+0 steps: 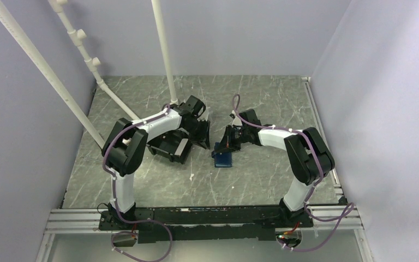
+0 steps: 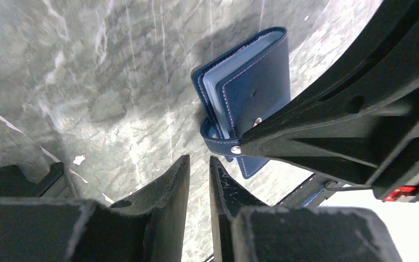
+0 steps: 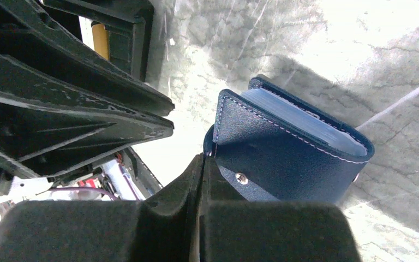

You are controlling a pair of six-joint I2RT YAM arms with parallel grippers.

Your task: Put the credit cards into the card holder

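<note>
The dark blue card holder (image 1: 223,160) lies flat on the grey table with clear sleeves (image 3: 305,117) between its covers. Its strap (image 2: 221,145), with a metal snap, curves out at one side. At that strap's end my right gripper is shut, the thin strap appearing pinched at its fingertips. My left gripper is a little open, a narrow empty gap between its fingers, and hangs beside the holder without touching it. No loose credit card can be made out clearly.
A black box (image 1: 177,159) sits left of the holder, partly under my left arm; a yellowish item (image 3: 101,41) shows in it. Small white scraps (image 1: 191,177) lie on the table. Right of the holder the table is clear.
</note>
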